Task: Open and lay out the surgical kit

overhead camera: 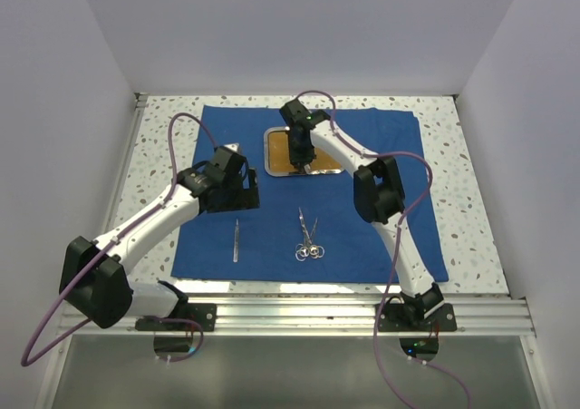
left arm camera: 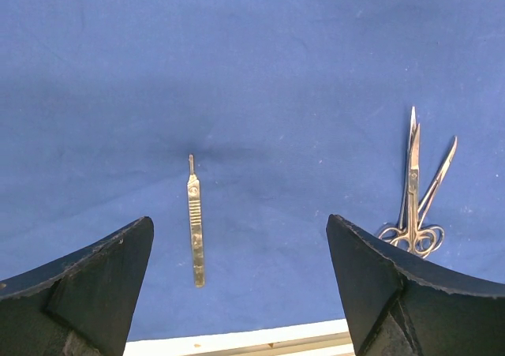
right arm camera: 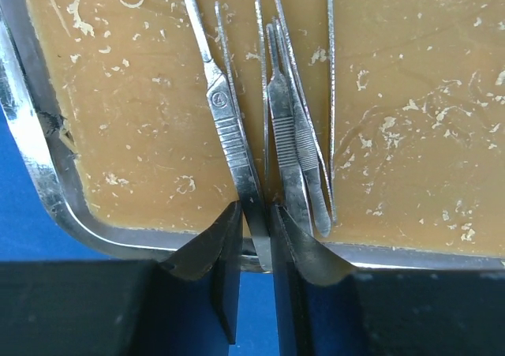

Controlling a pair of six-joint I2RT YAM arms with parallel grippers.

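A wax-lined metal tray (overhead camera: 331, 160) holds several slim steel instruments. My right gripper is down at the tray's near rim, its fingertips either side of a scalpel handle (right arm camera: 233, 143) and close together; tweezers (right arm camera: 288, 151) lie just right of it. My left gripper is open and empty above the blue cloth. Below it a single scalpel handle (left arm camera: 196, 222) lies by itself, and scissors (left arm camera: 413, 198) lie in a group to its right.
The blue cloth (overhead camera: 217, 128) covers the middle of the speckled table (overhead camera: 471, 200). Cloth is bare at the back left and along the right side.
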